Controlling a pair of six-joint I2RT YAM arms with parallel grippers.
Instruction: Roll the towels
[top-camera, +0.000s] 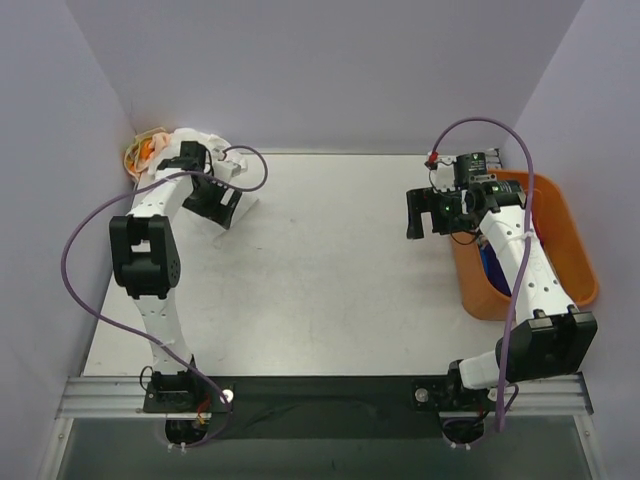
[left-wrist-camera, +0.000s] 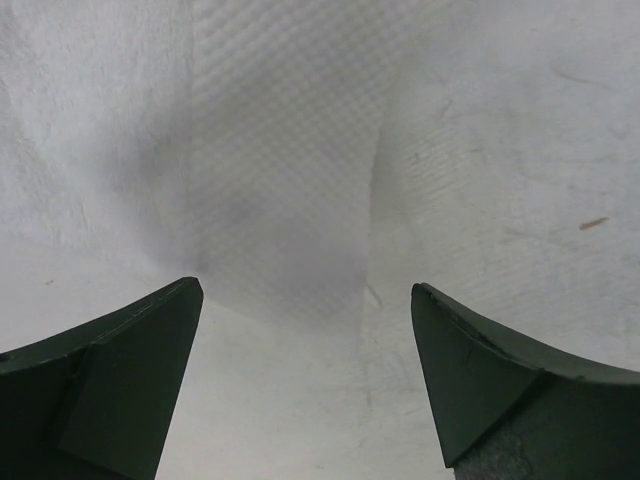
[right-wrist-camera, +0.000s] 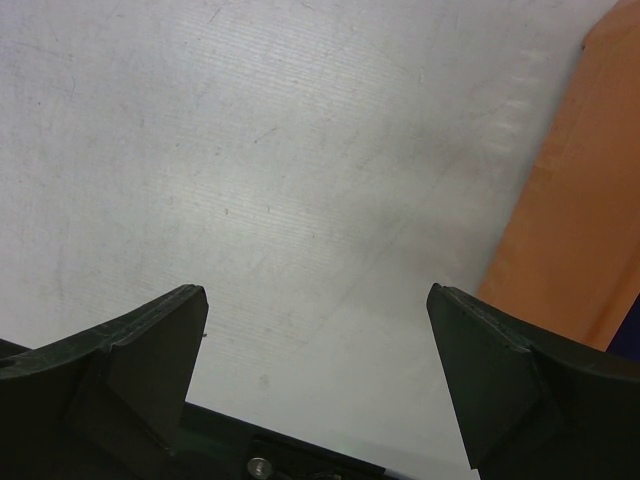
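White towels (top-camera: 200, 140) are heaped at the table's back left corner. My left gripper (top-camera: 223, 205) hangs open just in front of them, over a flat white cloth piece; in the left wrist view a textured towel (left-wrist-camera: 280, 180) lies beneath its spread fingers, with nothing held between them. My right gripper (top-camera: 428, 214) stands open at the right, above bare table beside the orange bin's near wall, empty between its fingers in the right wrist view.
An orange bin (top-camera: 568, 255) with dark blue contents runs along the right side, partly under my right arm. A small basket (top-camera: 134, 158) with orange items sits in the back left corner. The middle of the white table (top-camera: 320, 260) is clear.
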